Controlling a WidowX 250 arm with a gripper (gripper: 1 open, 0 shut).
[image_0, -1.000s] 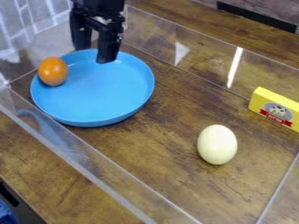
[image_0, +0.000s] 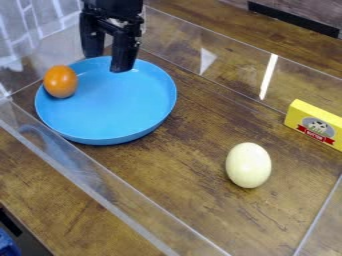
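Note:
My black gripper (image_0: 107, 50) hangs at the top left, over the back part of a round blue plate (image_0: 114, 105), its two fingers apart with nothing seen between them. An orange egg-shaped object (image_0: 60, 81) rests on the plate's left side, to the lower left of the gripper. A cream ball (image_0: 249, 165) lies on the wooden table to the lower right.
A yellow box (image_0: 314, 123) with a printed label lies at the right edge. Clear plastic walls border the wooden table (image_0: 174, 200). The middle and lower part of the table is mostly free.

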